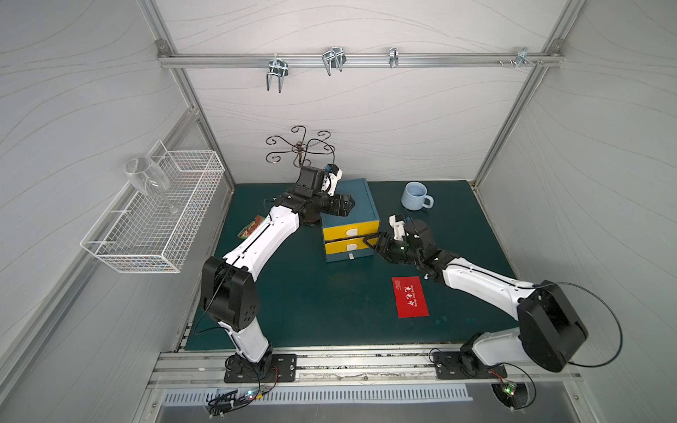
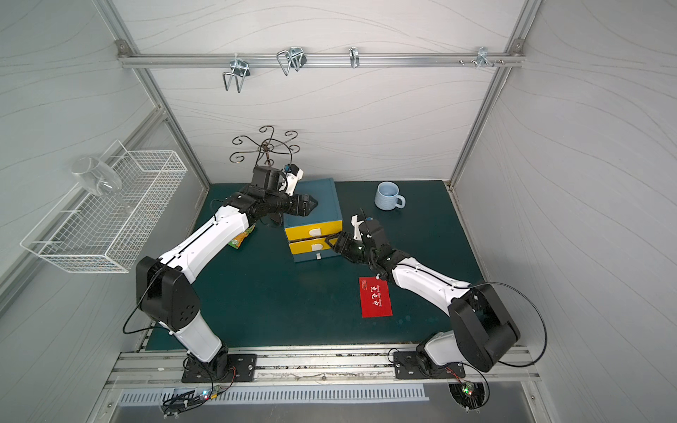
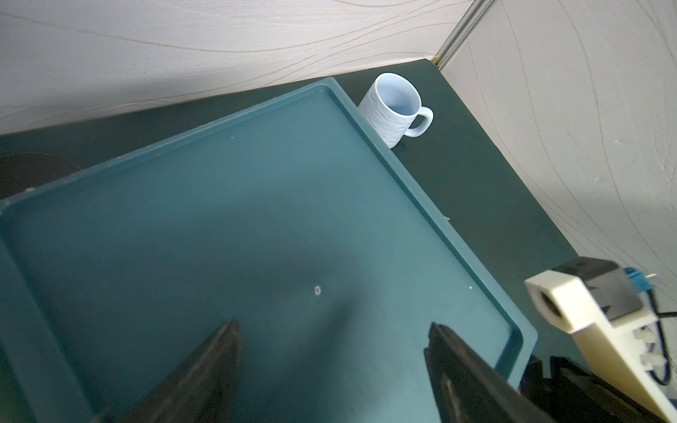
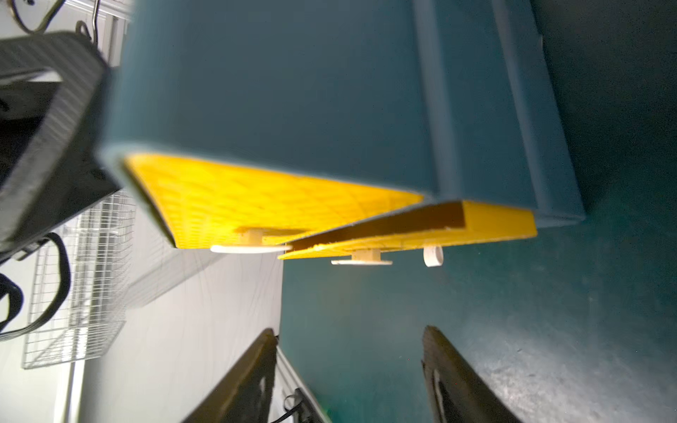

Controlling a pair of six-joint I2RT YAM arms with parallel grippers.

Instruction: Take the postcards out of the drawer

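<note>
The blue drawer box (image 1: 358, 201) stands at the back centre with two yellow drawer fronts bearing white handles. The upper drawer (image 4: 275, 197) and lower drawer (image 4: 497, 222) show a narrow dark gap between them in the right wrist view; no postcards are visible inside. My left gripper is open over the box's top, nothing between its fingers. My right gripper is in front of the drawers at their right side, fingers apart and empty.
A red booklet (image 1: 409, 296) lies on the table at front right. A blue mug (image 1: 414, 194) stands right of the box. A wire basket (image 1: 98, 243) hangs on the left wall, and an iron ornament (image 1: 299, 144) stands behind. The front left table is clear.
</note>
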